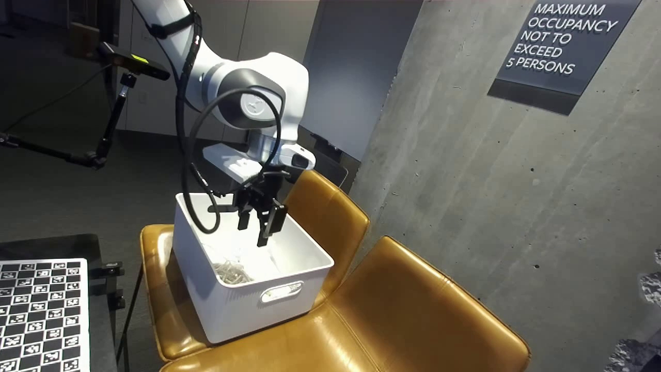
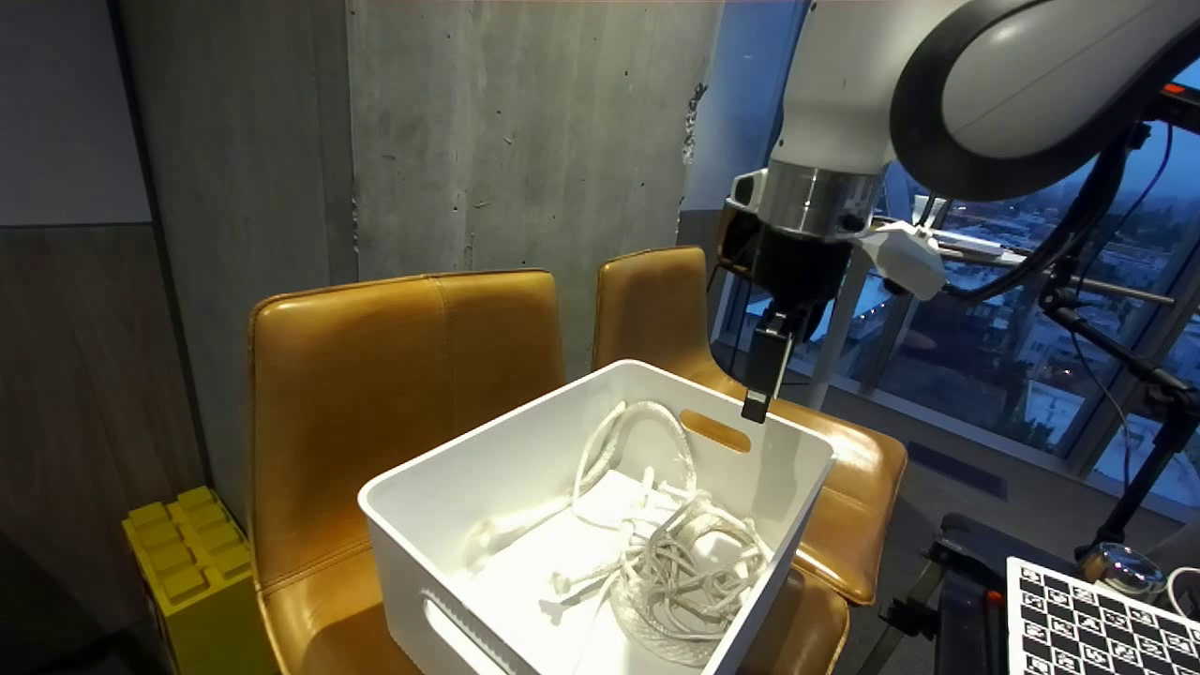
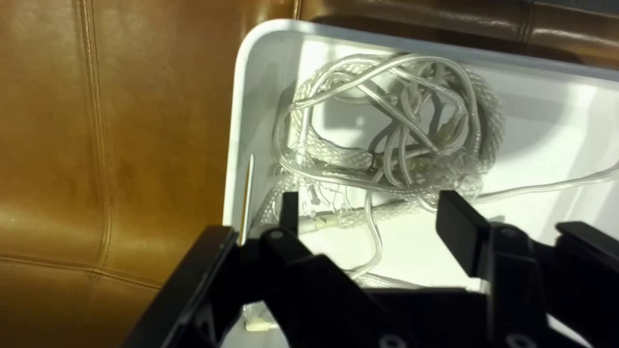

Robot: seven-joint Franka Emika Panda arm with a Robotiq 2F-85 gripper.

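Observation:
My gripper stands partly open above the white bin, its two fingers apart with nothing held between them. In exterior view 1 the gripper (image 1: pixel 253 229) stays above the rim level of the bin (image 1: pixel 238 322). A tangle of white rope (image 2: pixel 697 574) lies on the bin floor, partly coiled. In the wrist view this rope (image 3: pixel 487 124) bunches beyond the fingertips, and a thin strand trails off to the right. One loop of cord (image 2: pixel 658 411) leans up against the inner wall in exterior view 2.
The bin sits on a tan leather chair (image 1: pixel 158 297), beside another tan chair (image 1: pixel 427 297). A marker board (image 1: pixel 43 316) lies on a black table to the left. A concrete wall (image 1: pixel 496 204) rises behind the chairs.

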